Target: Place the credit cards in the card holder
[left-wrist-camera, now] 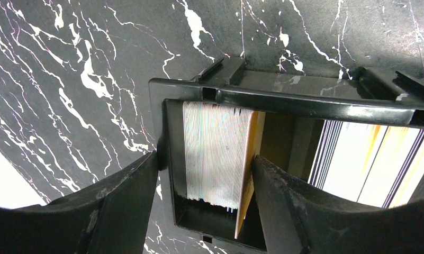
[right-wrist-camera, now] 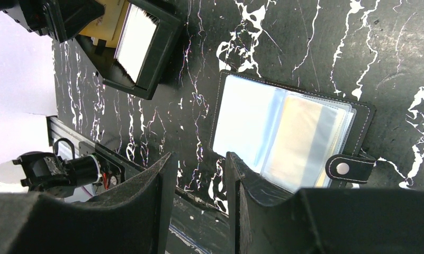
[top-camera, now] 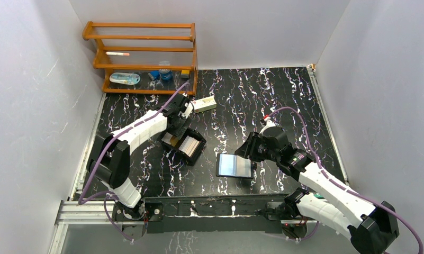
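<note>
A black box (left-wrist-camera: 299, 98) holds upright cards in two compartments. One has a tight stack of white-edged cards (left-wrist-camera: 215, 153), with a gold-faced card (left-wrist-camera: 259, 135) at its right side. My left gripper is over this compartment, open, its fingers spread across the stack. Its left fingertip is by the box's left wall and its right one by the gold-faced card; whether they touch cannot be told. The open card holder (right-wrist-camera: 281, 124), black with clear sleeves and a snap strap, lies flat. My right gripper hangs open and empty above and beside it.
More cards (left-wrist-camera: 352, 159) fill the box's other compartment. Behind the box lies a small cream carton (top-camera: 204, 104). A wooden rack (top-camera: 143, 66) with small items stands at the back left. The table's back right is clear.
</note>
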